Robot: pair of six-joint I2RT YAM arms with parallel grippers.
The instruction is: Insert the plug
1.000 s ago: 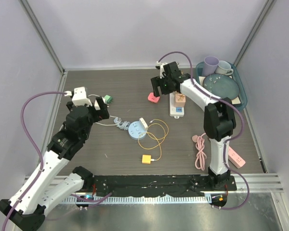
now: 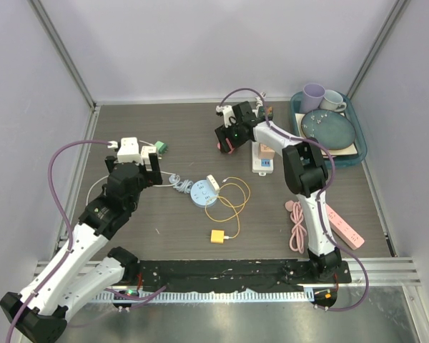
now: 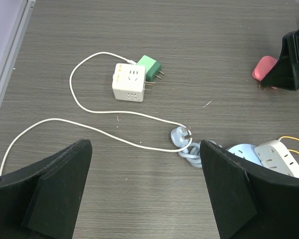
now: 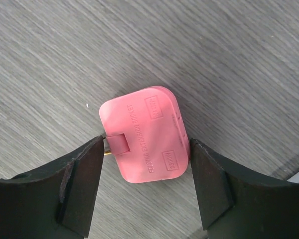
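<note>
A pink square plug lies on the table between the fingertips of my right gripper, one at either side of it. These fingers stand part open, about the plug's width; whether both fingers press on it is unclear. A metal prong shows by the left fingertip. From the left wrist view, the same plug is partly covered by the right fingers. My left gripper is open and empty, above the left table area. A white power strip with a tan block on it lies right of the plug.
Below the left gripper are a white cube adapter, a green plug and a light-blue corded plug. A round blue-white socket, a yellow cable and a pink strip lie nearer. A teal basket stands far right.
My right gripper has moved left and down onto the pink plug, which showed clear of the fingers before. The left arm shifted slightly.
</note>
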